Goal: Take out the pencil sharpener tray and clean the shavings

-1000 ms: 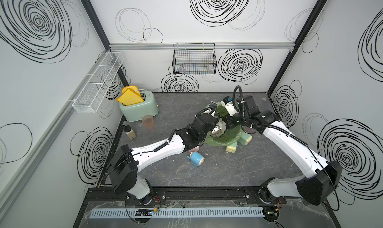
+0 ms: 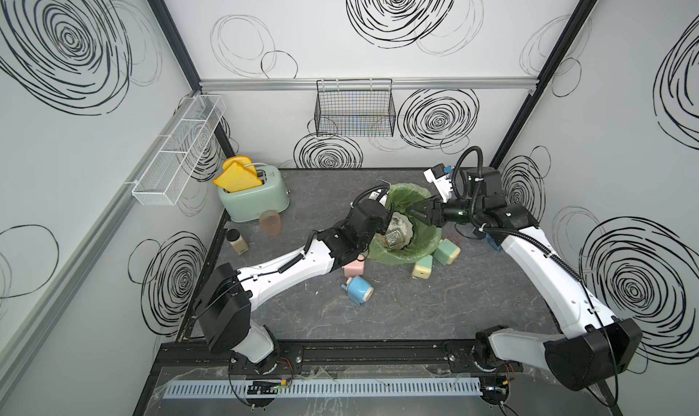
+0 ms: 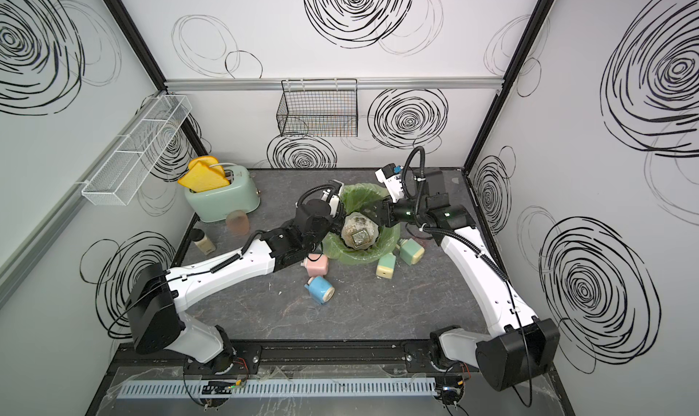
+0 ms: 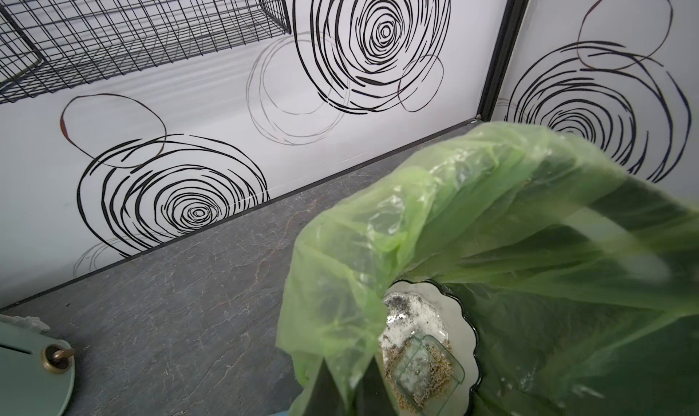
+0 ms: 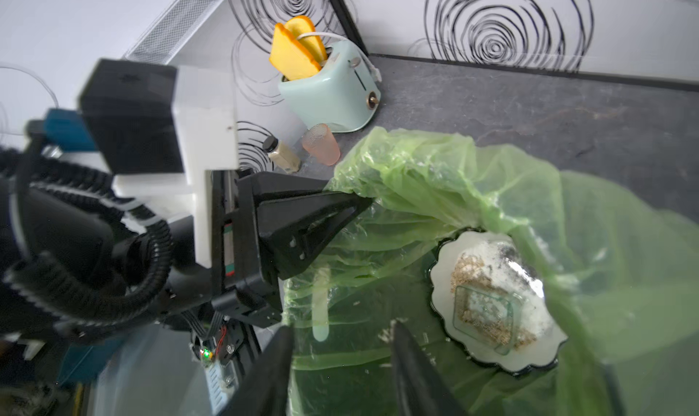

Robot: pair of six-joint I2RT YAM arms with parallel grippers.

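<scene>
A green bag-lined bin [image 2: 400,254] sits mid-table; inside, a scalloped white dish [image 5: 451,285] holds shavings, white powder and a clear square tray [image 5: 486,317]. My left gripper is shut on the crumpled rim of the green bag [image 4: 349,270], seen in both wrist views. My right gripper hangs over the bin's right side, its blurred fingers apart, with nothing visible between them.
A mint toaster [image 2: 251,201] with yellow slices, a pink cup [image 2: 270,222] and a jar [image 2: 236,241] stand left. A blue mug [image 2: 358,290] and small sponge-like blocks [image 2: 446,251] lie in front and right.
My right gripper has moved right, away from the bin's middle, uncovering more of its interior. The left gripper and bag have shifted slightly toward the left.
</scene>
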